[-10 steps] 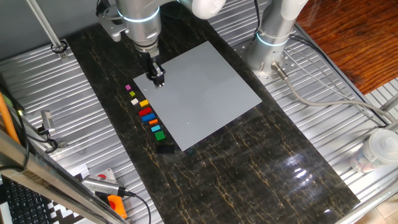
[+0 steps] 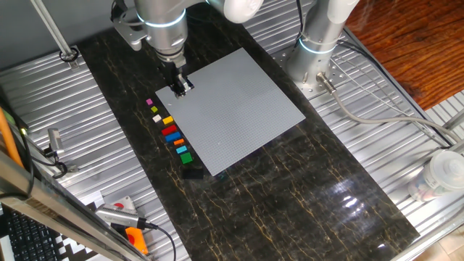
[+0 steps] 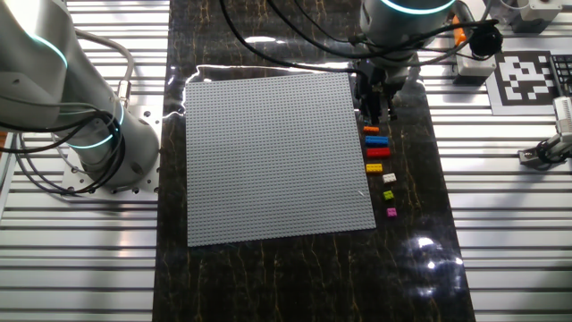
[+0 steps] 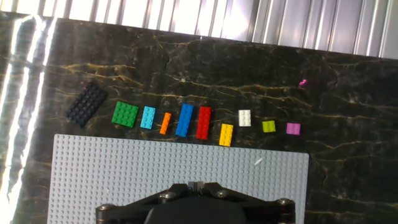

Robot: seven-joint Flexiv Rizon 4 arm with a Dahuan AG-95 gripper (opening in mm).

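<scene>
My gripper [image 2: 183, 90] hangs over the far left corner of the grey studded baseplate [image 2: 235, 109] in exterior view 1. In the wrist view the fingertips [image 4: 196, 186] meet over the plate, and no brick shows between them. A row of loose bricks lies along the plate's edge: a black plate [image 4: 86, 104], a green brick [image 4: 125, 114], a light blue one [image 4: 147, 117], orange [image 4: 165, 123], blue [image 4: 185, 120], red [image 4: 203, 122], yellow [image 4: 226, 135], white [image 4: 244, 118], lime [image 4: 268, 126] and pink [image 4: 293, 128]. The baseplate's visible studs are bare.
The robot base [image 2: 308, 69] stands beyond the plate's right side. A clear tub [image 2: 437, 176] sits at the far right. Dark marble board [image 2: 290, 196] lies free at the front. Cables [image 3: 295, 63] hang across the top of exterior view 2.
The gripper's tips have shifted slightly up and look broader in exterior view 1 than one second ago. The bricks and baseplate have not moved.
</scene>
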